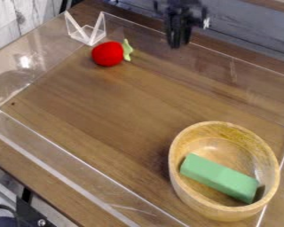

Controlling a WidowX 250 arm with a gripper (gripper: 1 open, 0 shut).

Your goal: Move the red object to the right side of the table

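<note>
A round red object [107, 54] with a green stem-like part [128, 50] rests on the wooden table [132, 106] near its far left corner. My gripper [177, 38] hangs by the far edge of the table, to the right of the red object and apart from it. It is dark, small and blurred, so the state of its fingers cannot be made out.
A clear plastic V-shaped piece [86, 30] stands just behind and left of the red object. At the near right is a round tan bowl [180, 164] with a green block [220, 177] inside. The middle and far right of the table are bare.
</note>
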